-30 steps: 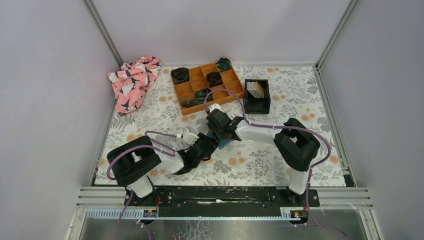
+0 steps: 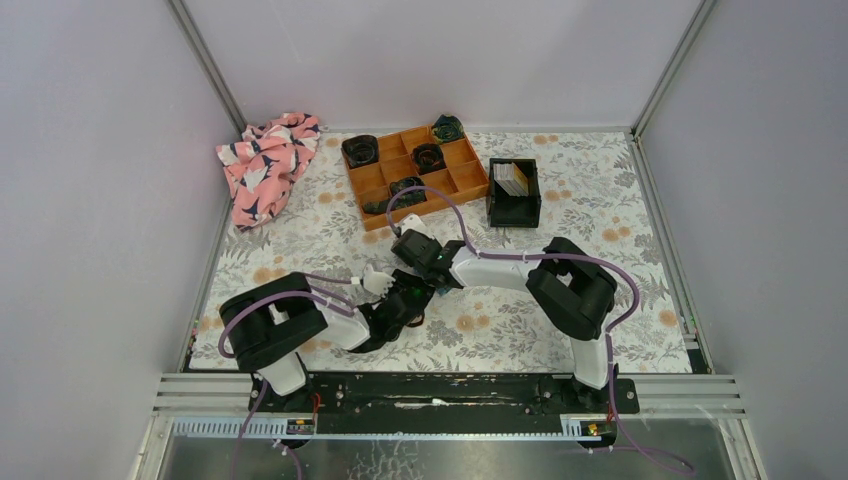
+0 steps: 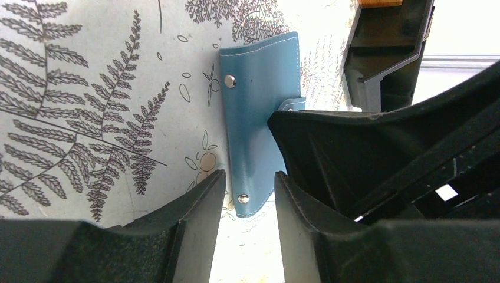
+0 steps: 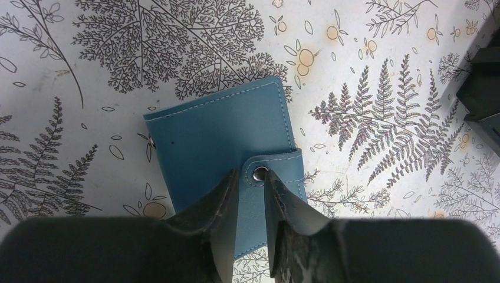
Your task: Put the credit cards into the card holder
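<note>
The blue card holder point(image 4: 200, 141) lies flat on the patterned cloth, its snapped flap point(image 4: 280, 165) on one side; in the top view it is mostly hidden under both arms. My right gripper is over the flap at the snap, its fingers slightly apart. My left gripper is low beside the holder's studded edge, fingers part open with its studded corner seen between them. The right gripper's black body crosses above the holder in the left wrist view. The cards point(image 2: 508, 178) stand in a black box point(image 2: 515, 212) at the back right.
An orange compartment tray point(image 2: 465, 175) with black items is at the back. A pink cloth point(image 2: 262, 165) lies at the back left. The cloth-covered table is clear at the right and front.
My right arm has moved leftward over the card holder, covering more of it. The left arm has shifted very slightly.
</note>
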